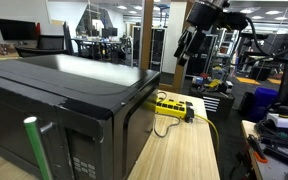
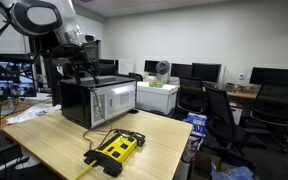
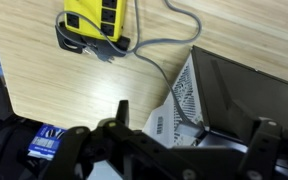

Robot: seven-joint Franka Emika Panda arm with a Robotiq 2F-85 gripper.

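My gripper [image 1: 192,63] hangs in the air with its fingers spread and nothing between them. In exterior view 2 the gripper [image 2: 85,74] is above the black microwave [image 2: 74,103], which stands at the back left of the wooden table. The microwave [image 1: 112,112] fills much of exterior view 1, its top bare. A yellow power strip [image 2: 114,152] with black parts lies near the table's front, clear of the gripper. From above, the wrist view shows the power strip [image 3: 96,18] at the top and the microwave [image 3: 242,92] at the right.
A grey cable [image 3: 156,62] runs between the power strip and the microwave. Bare tabletop [image 2: 169,135] stretches to the right of both. A green post [image 1: 36,145] stands close to exterior view 1's camera. Office chairs [image 2: 239,120] are beyond the table.
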